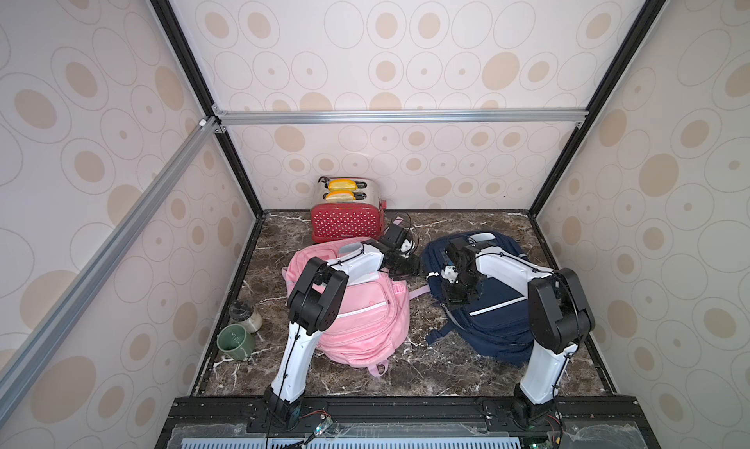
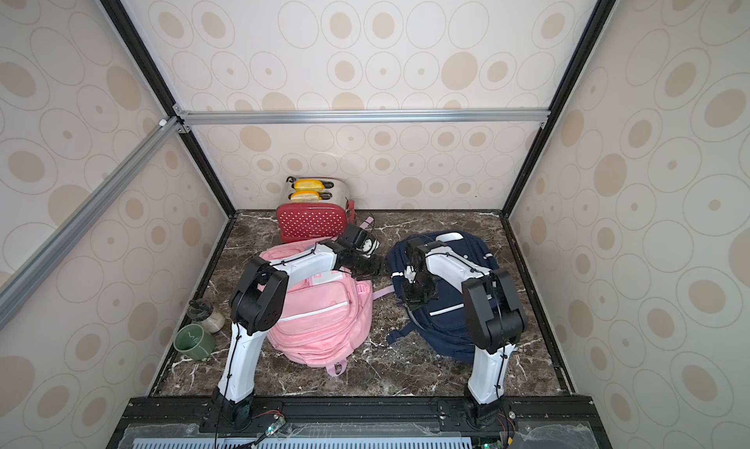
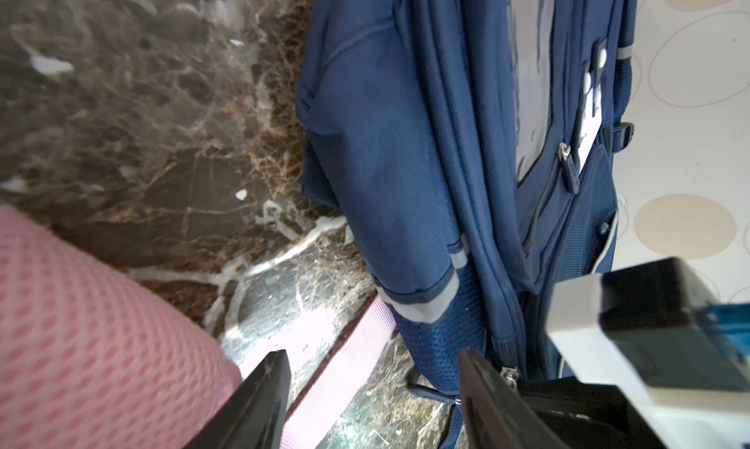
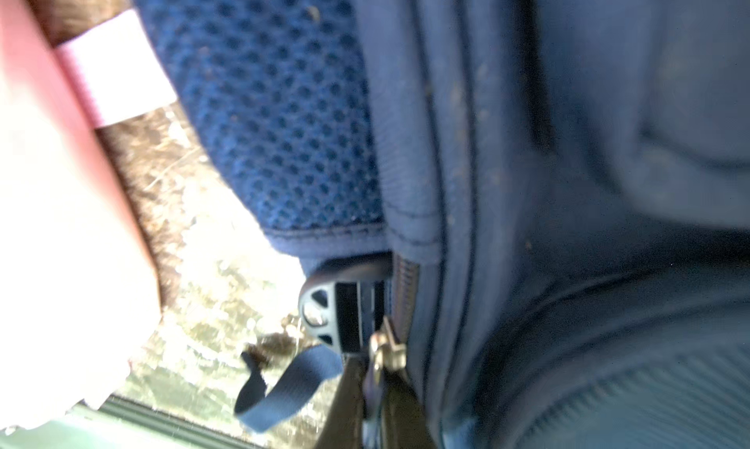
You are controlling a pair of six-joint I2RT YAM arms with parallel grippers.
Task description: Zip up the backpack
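Note:
The navy backpack [image 1: 500, 324] lies on the right of the marble floor, a mesh side pocket [image 4: 265, 113] along its left edge. In the right wrist view a zipper [image 4: 404, 288] runs below that pocket, beside a black buckle [image 4: 347, 300]. My right gripper is shut on the zipper pull [image 4: 386, 347]. My left gripper stands open over the gap between the two bags, with a pink strap [image 3: 351, 363] below, seen between its fingers.
A pink backpack [image 1: 359, 331] lies on the left. A red dotted toaster with yellow slices in its slots stands at the back. A green mug [image 1: 234, 341] and a jar [image 1: 245, 316] are at front left. Walls enclose the floor on the back and sides.

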